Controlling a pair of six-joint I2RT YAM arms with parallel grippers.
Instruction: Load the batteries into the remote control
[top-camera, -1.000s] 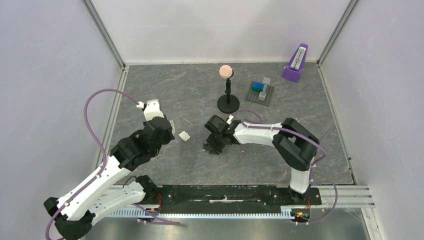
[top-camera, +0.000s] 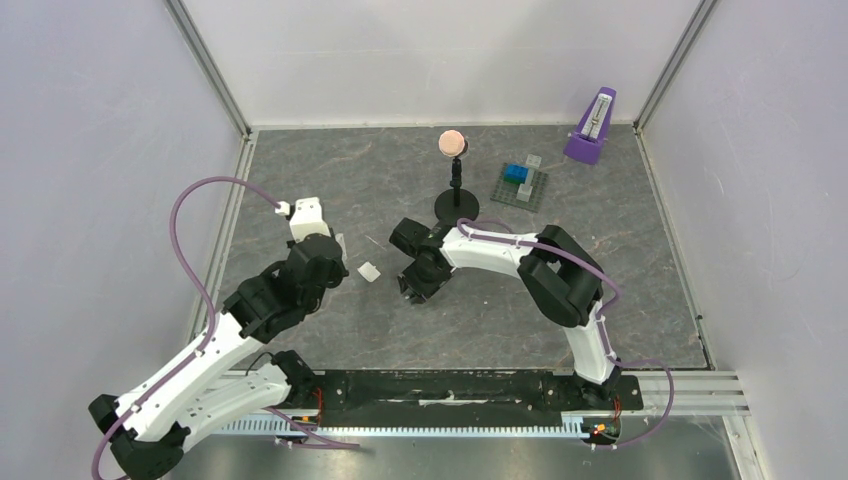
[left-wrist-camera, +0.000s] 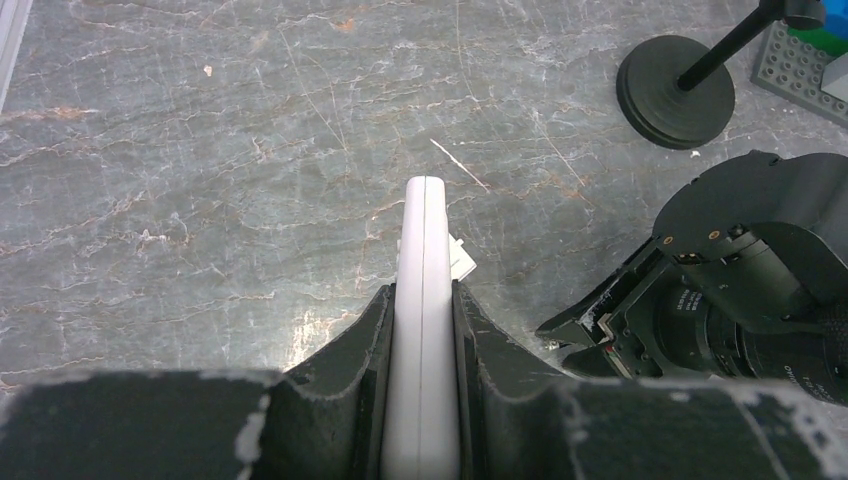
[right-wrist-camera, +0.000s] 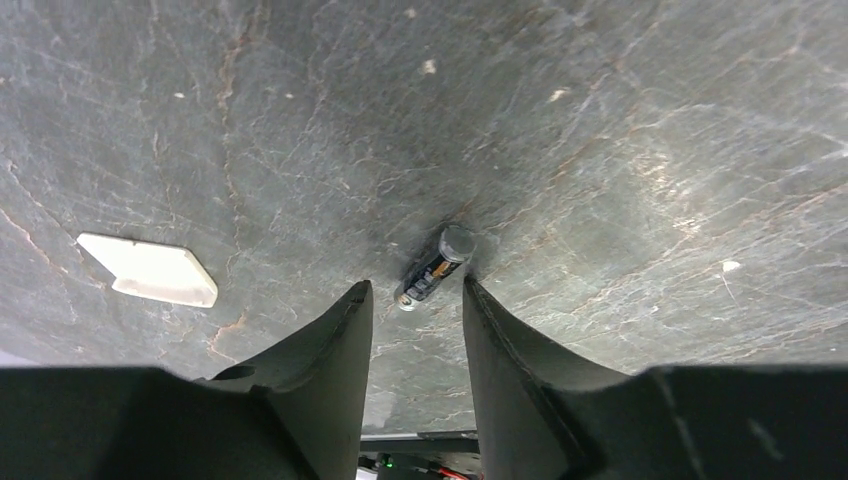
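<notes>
A small dark battery (right-wrist-camera: 432, 270) lies on the floor between the part-open fingers of my right gripper, at their tips; whether they touch it I cannot tell. In the top view the right gripper (top-camera: 410, 292) is low at the centre. My left gripper is shut on a long white object (left-wrist-camera: 422, 390), likely the remote control's body. A small white piece (right-wrist-camera: 150, 268), shaped like a cover, lies left of the battery, also seen in the top view as a white square (top-camera: 368, 271).
A black stand (top-camera: 456, 208) with a round pink top stands behind my right arm. A grey plate (top-camera: 510, 195) with blue and grey bricks and a purple metronome (top-camera: 586, 140) are at the back right. The floor's front centre is mostly clear.
My right arm has swung and shifted slightly toward the back and left, its gripper staying low near the battery. The left arm looks unchanged.
</notes>
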